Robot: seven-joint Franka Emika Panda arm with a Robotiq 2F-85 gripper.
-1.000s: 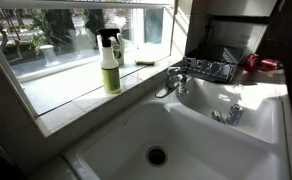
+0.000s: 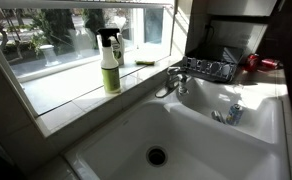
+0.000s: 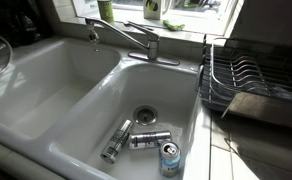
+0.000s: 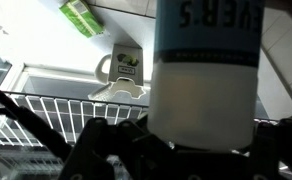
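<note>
In the wrist view a cylindrical can (image 4: 204, 105), white below with a dark-lettered blue band above, fills the space directly ahead of my gripper. Dark fingers close around its near end, and they are shut on it. Part of the can runs out of the top of that view. Neither exterior view clearly shows the gripper or the held can. Inside the right basin, several cans lie or stand near the drain: a silver can on its side (image 3: 150, 139), a tilted silver can (image 3: 115, 141) and an upright blue-and-white can (image 3: 170, 159).
A wire dish rack (image 3: 256, 75) stands on the counter beside the sink. The faucet (image 3: 151, 42) rises behind the divider. On the windowsill stands a green-and-white spray bottle (image 2: 110, 68). Red items (image 2: 252, 63) lie beyond the rack. The left basin (image 3: 46, 85) is empty.
The sink, cans and spray bottle stay as they were.
</note>
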